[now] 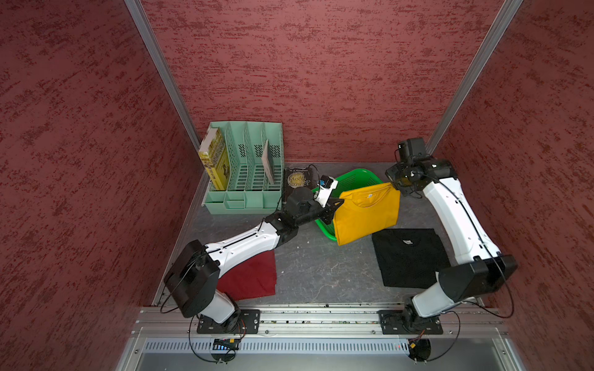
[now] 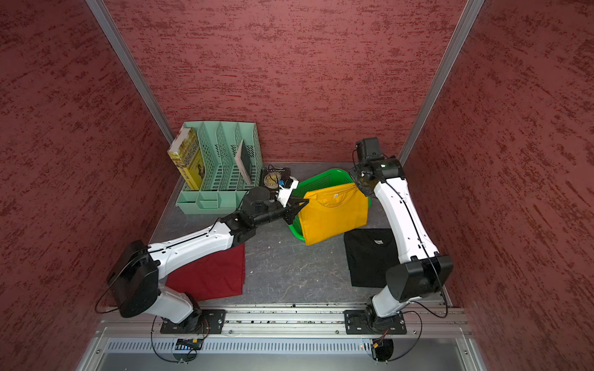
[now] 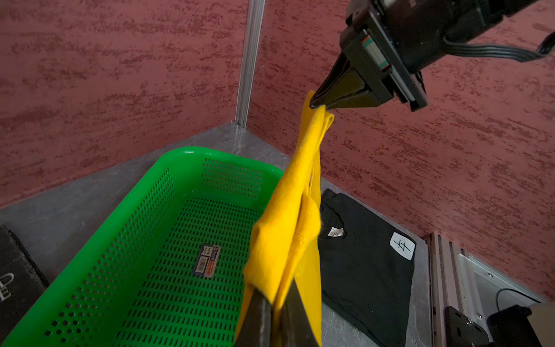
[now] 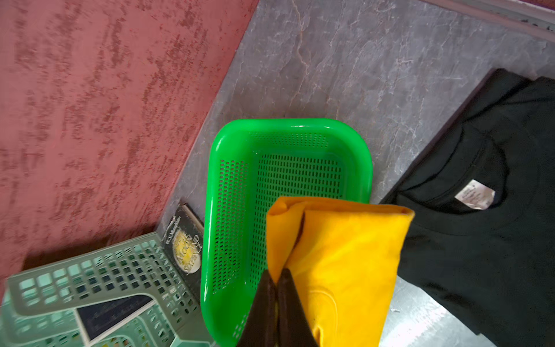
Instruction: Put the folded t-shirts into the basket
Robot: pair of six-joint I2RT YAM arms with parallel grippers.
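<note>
A yellow folded t shirt hangs over the front of the green basket, held between both grippers. My left gripper is shut on one upper corner, and my right gripper is shut on the other, higher corner. The basket's floor, where visible, holds only a small label. A black t shirt lies folded at the front right of the table, and a red t shirt lies at the front left, partly under the left arm.
A mint organiser with books stands at the back left. A dark book lies between it and the basket. The table's front middle is clear, and walls bound the back and sides.
</note>
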